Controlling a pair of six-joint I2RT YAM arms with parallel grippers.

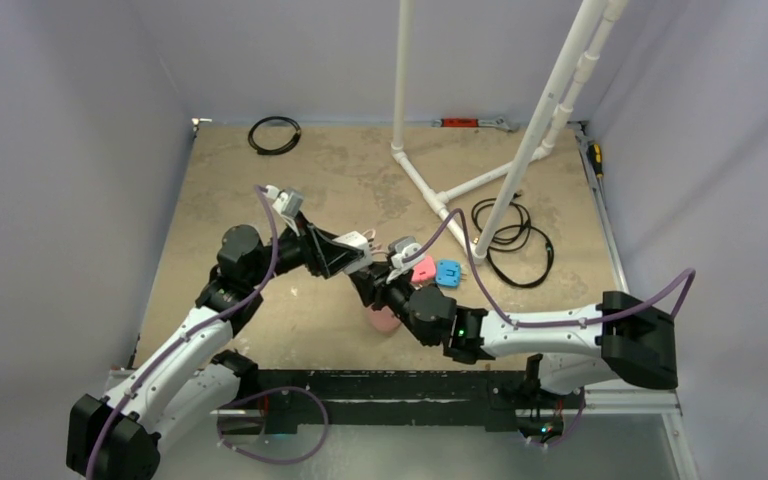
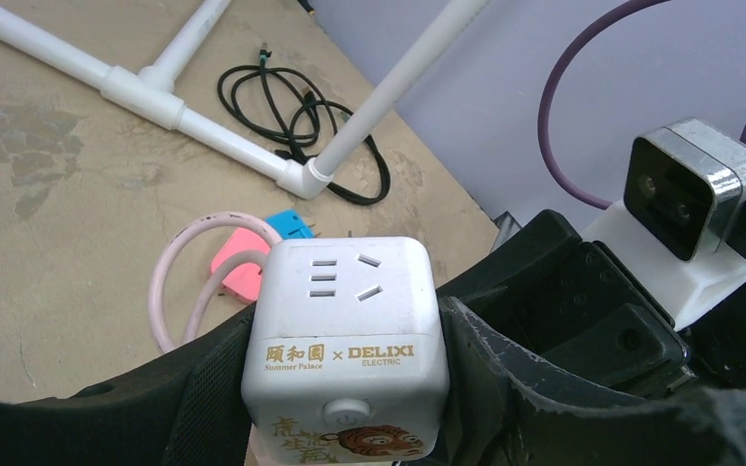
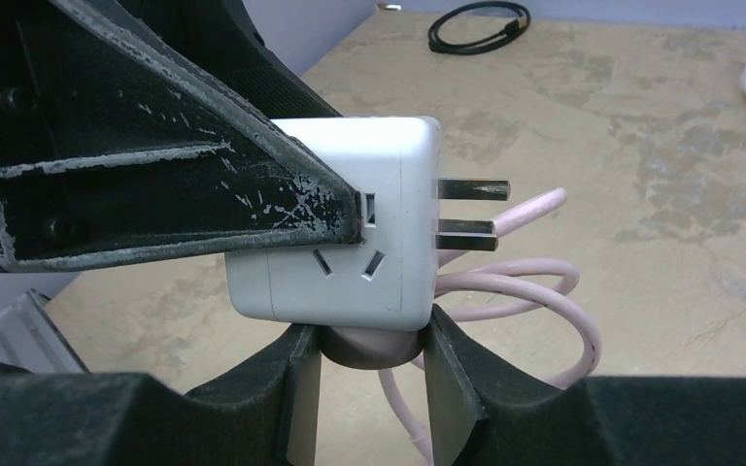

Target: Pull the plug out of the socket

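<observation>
A white cube socket (image 2: 345, 291) with slots on its faces is gripped by my left gripper, one finger against each side. Metal prongs (image 3: 473, 235) stick out of one side of the cube. Below it, in the right wrist view, a pink plug (image 3: 371, 348) sits against the cube's underside with no gap showing. My right gripper is shut on that plug, its fingertips close under the cube. The plug's pins are hidden. Seen from the top, both grippers meet near the middle of the table, around the white socket (image 1: 355, 250).
A pink cord (image 3: 544, 291) loops beside the socket. On the table lie a pink adapter (image 1: 423, 269), a blue adapter (image 1: 448, 273) and a round pink object (image 1: 383, 319). White pipes (image 1: 430, 192) and a black cable (image 1: 520, 240) occupy the right. A coiled black cable lies at the back of the left part.
</observation>
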